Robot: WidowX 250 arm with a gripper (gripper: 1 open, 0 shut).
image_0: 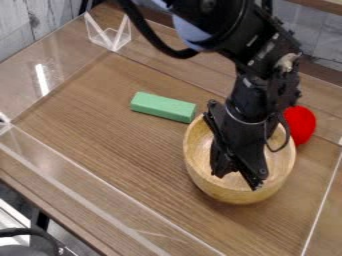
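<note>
The black arm reaches down from the top to the gripper, whose dark fingers are low inside a wooden bowl at the right of centre. The arm hides much of the bowl's back. I cannot tell whether anything is between the fingers or how far apart they stand.
A green block lies left of the bowl. A red round object sits behind it at the right. A clear plastic piece stands at the back left. The left part of the wooden table is clear.
</note>
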